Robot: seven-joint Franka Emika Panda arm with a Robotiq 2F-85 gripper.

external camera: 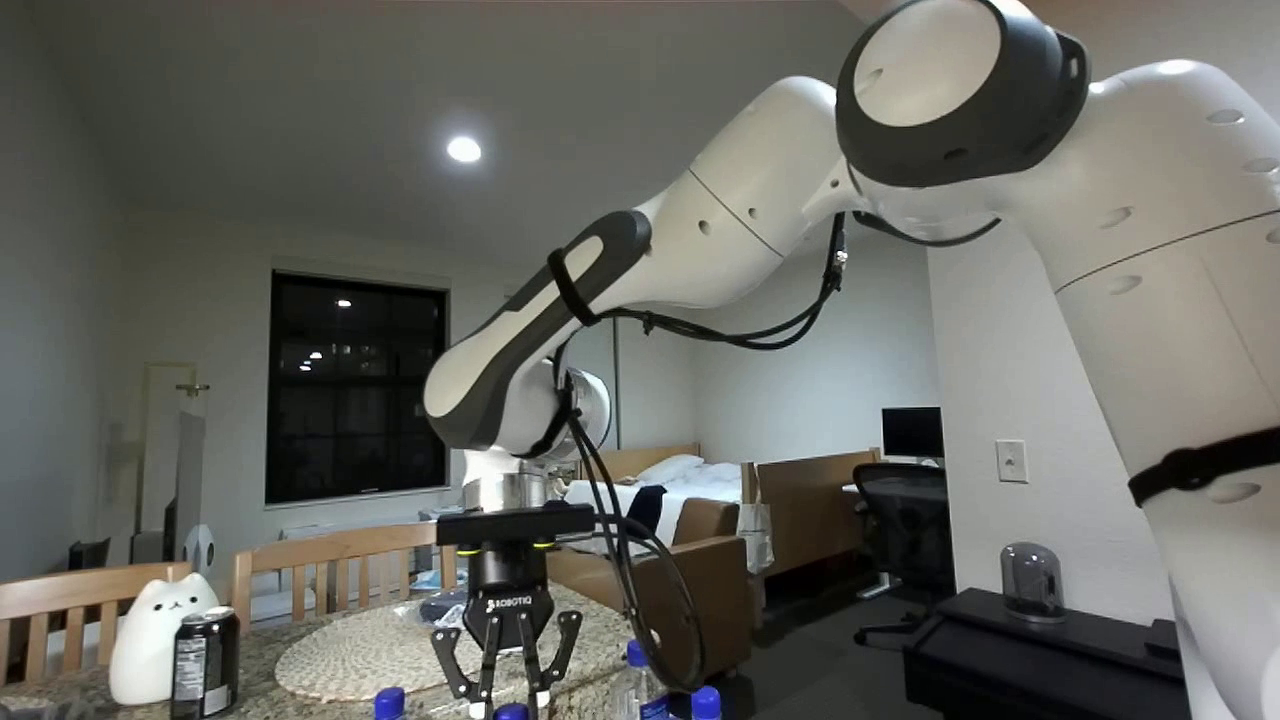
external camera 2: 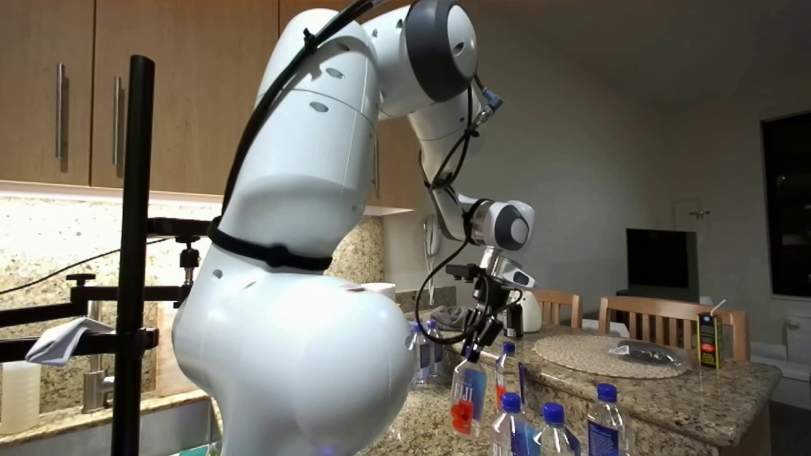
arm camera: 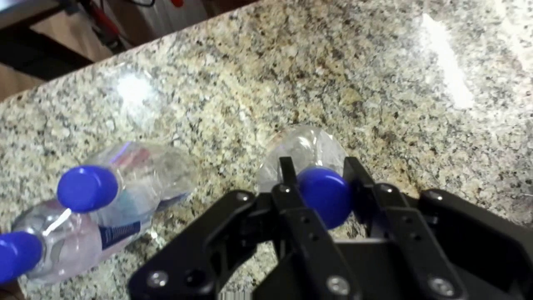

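Between the fingers of my gripper is the blue cap [arm camera: 325, 195] of a clear plastic water bottle [arm camera: 300, 145]; the fingers are shut on it. In exterior view 2 this bottle [external camera 2: 468, 395], with a red flower on its label, hangs slightly tilted below the gripper [external camera 2: 472, 351]. Whether its base touches the counter is hard to tell. Exterior view 1 shows the gripper [external camera: 510, 696] low over the scene, the bottle's cap [external camera: 511, 710] at its fingertips and the rest cut off by the frame edge.
Other blue-capped bottles stand nearby, including one close behind [external camera 2: 507, 372] and several in front, such as a bottle [external camera 2: 606, 418] at right. The raised counter [external camera 2: 730, 395] holds a woven mat [external camera 2: 562, 357] and a drink carton [external camera 2: 708, 339]. Bare granite [arm camera: 399, 75] lies beyond the held bottle.
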